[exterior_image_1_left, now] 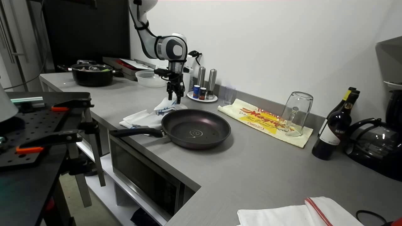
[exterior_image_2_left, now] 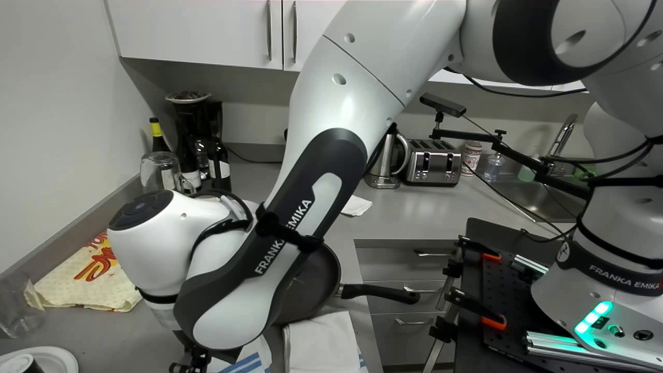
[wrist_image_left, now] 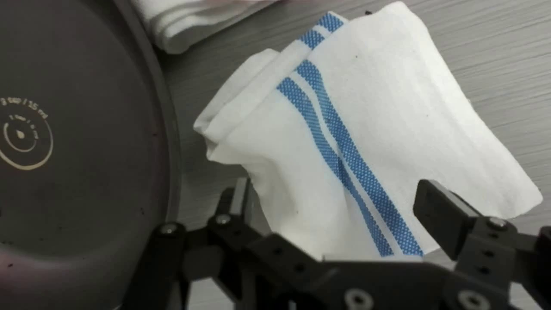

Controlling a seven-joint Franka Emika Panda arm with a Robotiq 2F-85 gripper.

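In the wrist view a white towel with blue stripes [wrist_image_left: 361, 119] lies rumpled on the counter, beneath my gripper. The fingers stand wide apart, one finger [wrist_image_left: 240, 204] on the pan side and the other [wrist_image_left: 444, 217] by the towel's right part; nothing is gripped. Exterior view 1 has the gripper [exterior_image_1_left: 175, 101] low over the towel's far end; whether it touches the cloth I cannot tell. A dark frying pan [exterior_image_1_left: 196, 130] rests right beside the towel, its handle over the counter's front edge. Another folded white cloth [exterior_image_2_left: 320, 342] lies near the pan in exterior view 2.
Behind the gripper, a white plate [exterior_image_1_left: 211, 99] carries shakers near the wall. A yellow cloth [exterior_image_1_left: 260, 120] bears an upturned glass jar [exterior_image_1_left: 297, 113]. Wine bottles [exterior_image_1_left: 335, 128] and a coffee maker stand at right. Open counter [exterior_image_1_left: 226, 173] lies in front of the pan.
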